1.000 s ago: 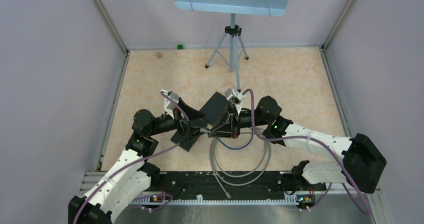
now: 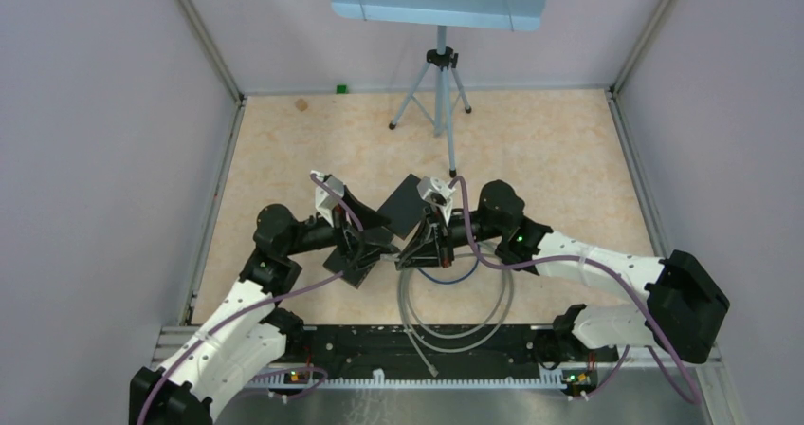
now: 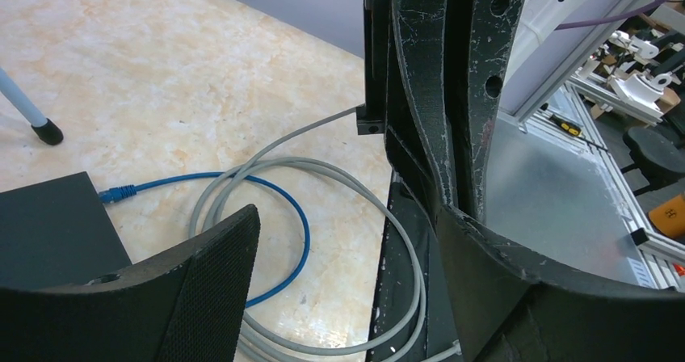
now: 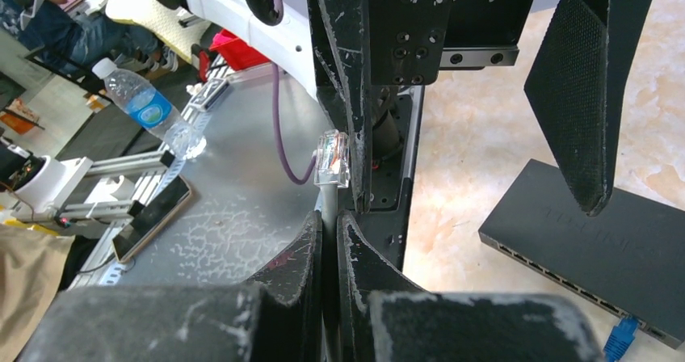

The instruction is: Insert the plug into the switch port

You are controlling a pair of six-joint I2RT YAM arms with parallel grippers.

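Note:
My right gripper is shut on the grey cable (image 4: 329,253) just behind its clear plug (image 4: 332,158), which sticks out past the fingertips. My left gripper stands open, its fingers apart with nothing held between them. One left finger (image 4: 347,87) is right beside the plug in the right wrist view; whether they touch I cannot tell. In the left wrist view the plug is hidden. The black switch (image 4: 594,237) lies flat on the table, a row of ports along one edge. From the top, my left gripper partly covers the switch (image 2: 403,207).
A blue cable (image 3: 300,216) has its plug (image 4: 620,338) in a port near one end of the switch. Loops of grey cable (image 2: 502,302) lie at the table's front. The tripod stand (image 2: 443,93) is at the back. The far right tabletop is bare.
Over the last second my right arm has shifted slightly left, its wrist tilting a little. The left arm has moved only slightly. The switch and the cable loops have stayed in place.

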